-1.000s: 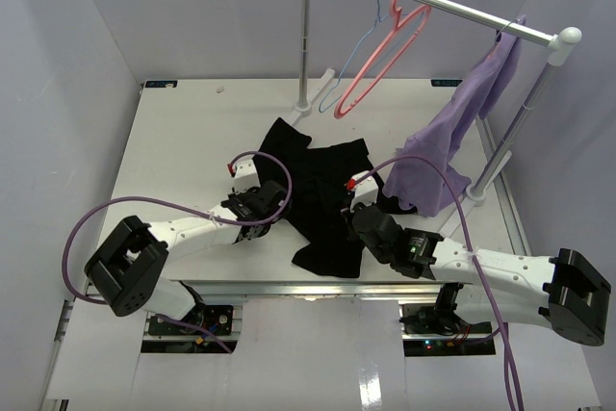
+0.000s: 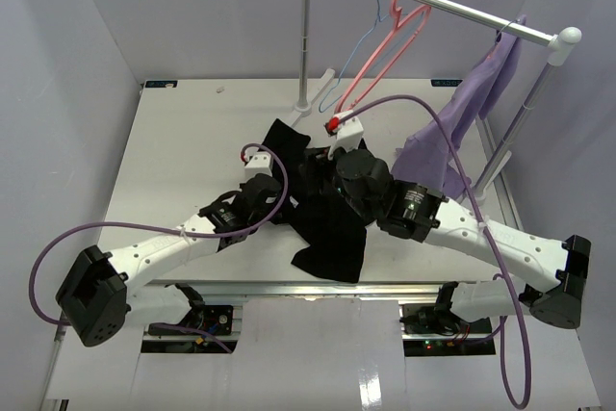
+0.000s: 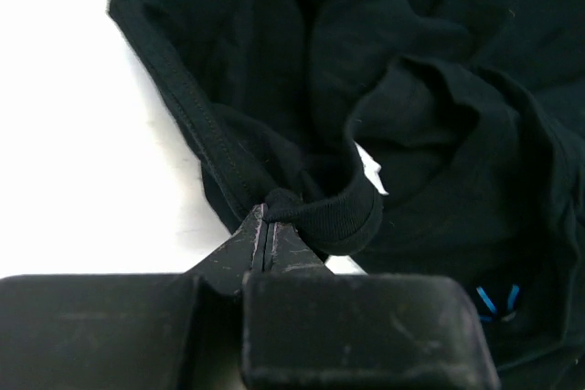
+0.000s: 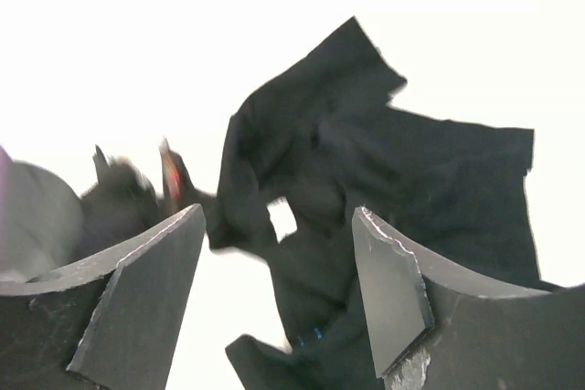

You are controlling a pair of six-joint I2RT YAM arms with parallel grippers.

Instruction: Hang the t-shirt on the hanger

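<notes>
A black t-shirt [image 2: 327,247] lies crumpled on the white table, seen also as dark cloth [image 3: 439,152] filling much of the left wrist view. My left gripper is shut on a ribbed edge of it. My right gripper is raised above the shirt [image 4: 430,189], its fingers wide apart with nothing between them. A pink hanger [image 2: 377,58] and a blue hanger [image 2: 358,45] hang from the rail behind the right arm.
The clothes rack's rail [image 2: 457,9] spans the back right. A purple garment [image 2: 433,156] hangs at its right end, beside the upright post [image 2: 520,127]. The table's left part [image 2: 173,141] is clear.
My right gripper has risen and moved up toward the pink hanger, away from the shirt. My left gripper has shifted slightly right.
</notes>
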